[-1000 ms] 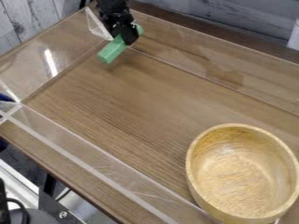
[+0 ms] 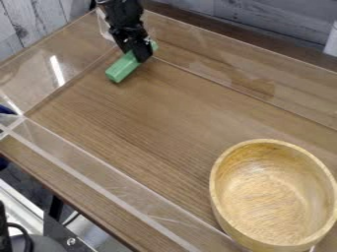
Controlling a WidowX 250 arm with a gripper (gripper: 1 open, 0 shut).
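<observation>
A green block-like object (image 2: 124, 67) is held at the upper left of the table, tilted diagonally. My black gripper (image 2: 137, 47) reaches down from the top edge and is shut on it, partly covering its upper end.
A large round tan bowl (image 2: 270, 192) sits at the lower right. The wooden table (image 2: 158, 128) is bare through the middle. Clear strips (image 2: 93, 172) run along its left side, with dark cables beyond the lower left edge.
My gripper and the green object have moved a little down and to the left in the view over the last second.
</observation>
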